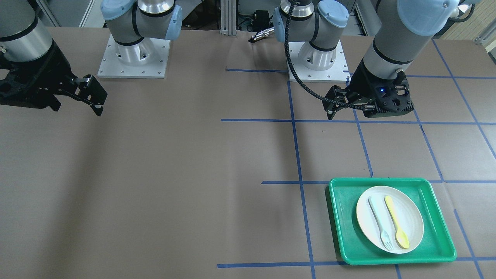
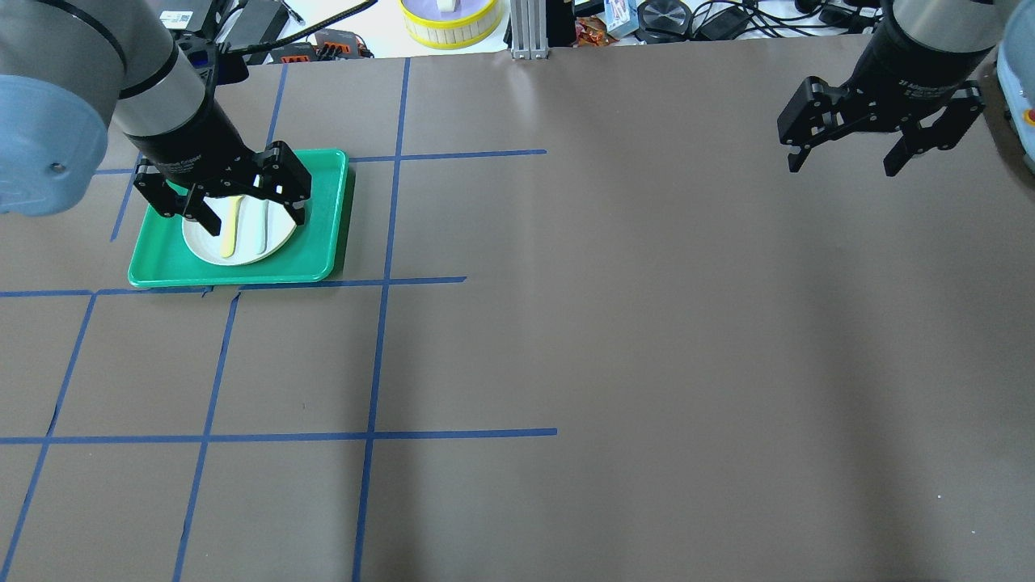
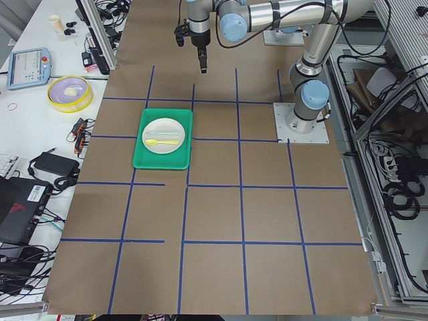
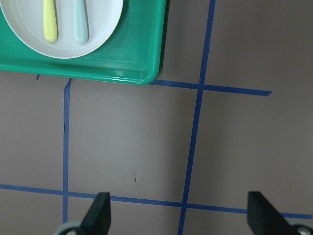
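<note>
A green tray (image 1: 344,218) holds a white plate (image 1: 367,223) with a yellow spoon (image 1: 402,237) and a pale blue fork (image 1: 386,237) lying side by side on it. In the left wrist view the tray (image 4: 142,54) is at the upper left, with the utensils' handles visible. My gripper hangs over the taped floor, offset from the tray and above it, with its fingers wide open at the bottom corners of the wrist view and nothing between them.
A second black gripper (image 2: 863,136) hangs at the other side. Arm bases on white plates (image 1: 135,69) stand along the back edge. The taped surface (image 2: 582,339) around the tray is otherwise clear. A cluttered white side table lies beyond one edge.
</note>
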